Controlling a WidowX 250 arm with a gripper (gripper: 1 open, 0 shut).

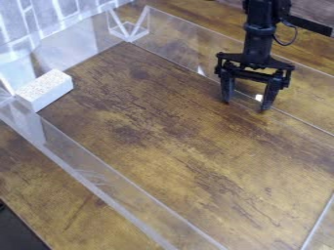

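The black gripper (245, 99) hangs from the arm at the upper right, inside the clear-walled area, low over the wooden floor near the back right wall. Its two fingers point down and stand apart, open. A small pale item shows just behind the right finger, too small to tell what it is.
A white speckled block (45, 90) rests at the left by the clear wall (98, 176). The middle of the wooden floor (156, 137) is bare. A white grid-like panel (39, 24) stands behind at the upper left.
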